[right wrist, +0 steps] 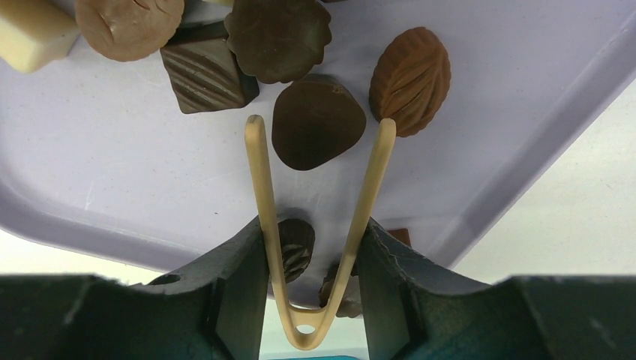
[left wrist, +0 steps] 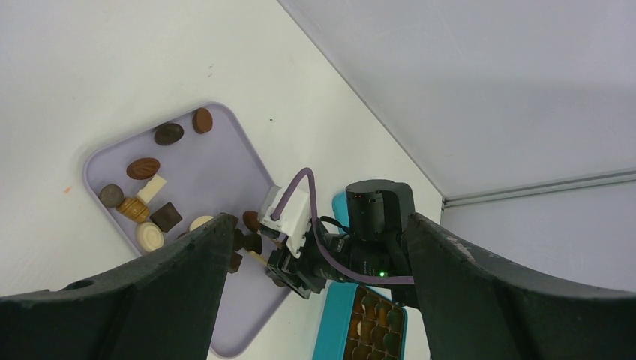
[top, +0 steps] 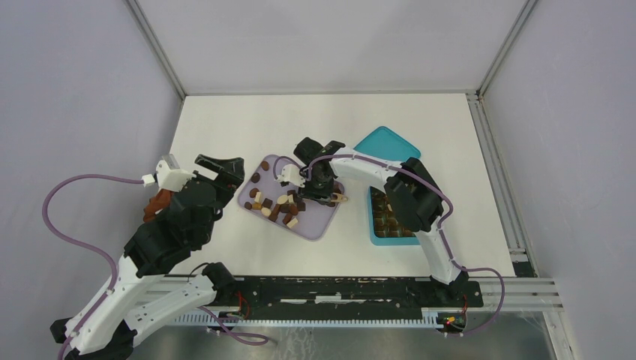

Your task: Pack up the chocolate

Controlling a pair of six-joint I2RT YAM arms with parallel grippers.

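A lilac tray holds loose chocolates in the middle of the table. A blue box with dark compartments stands right of it, with chocolates in some of them. Over the tray's right part, my right gripper has its fingers against the two arms of wooden tongs. The tong tips stand apart, with a smooth dark chocolate just beyond and between them in view; whether they touch it I cannot tell. My left gripper stands open and empty, left of the tray.
A flat blue lid or tray lies behind the box, partly covered by the right arm. A leaf-patterned chocolate and a ridged square one lie close to the tong tips. White table around the tray is clear.
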